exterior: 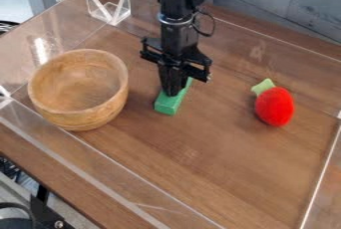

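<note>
My black gripper (170, 80) hangs low over a green block (170, 100) lying on the wooden table, its tips at the block's far end. The gripper looks shut; whether anything sits between its fingertips is hard to tell. A wooden bowl (78, 92) stands just left of the block.
A red object (274, 108) lies on the right, with a small light-green piece (262, 87) behind it. A clear V-shaped stand (110, 6) sits at the back left. The front and right foreground of the table (213, 173) are bare.
</note>
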